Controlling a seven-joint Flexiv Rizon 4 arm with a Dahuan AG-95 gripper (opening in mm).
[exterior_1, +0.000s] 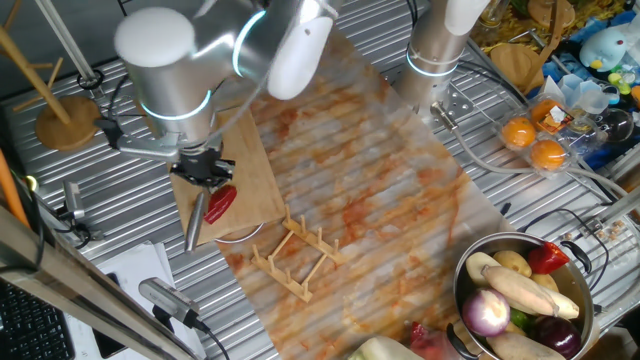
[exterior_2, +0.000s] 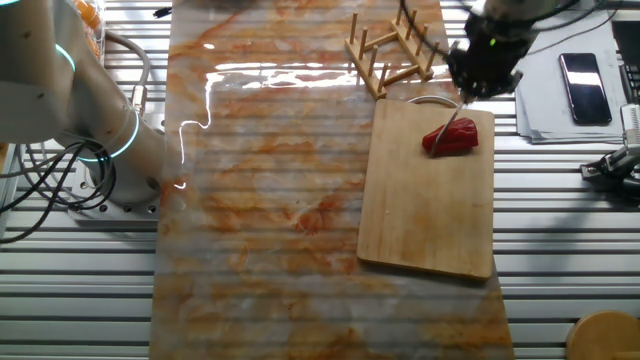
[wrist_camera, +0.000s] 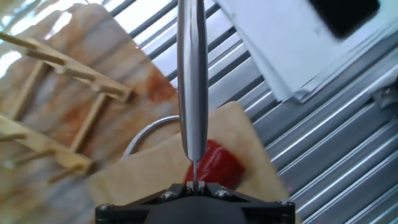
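Note:
A knife with a grey metal handle is held in my gripper, which is shut on it; the blade shows edge-on as a thin line between the fingers. A red pepper lies on the wooden cutting board, near the end by the round metal loop. In exterior view 2 the knife's thin edge crosses the pepper's left part; whether they touch I cannot tell. From exterior view 1, the handle slants down past the left side of the pepper, and the gripper is just above it.
Beside the board stands a pegged wooden rack. A metal pot full of vegetables is at the lower right. Papers with a phone lie right of the board. The marbled mat's middle is clear.

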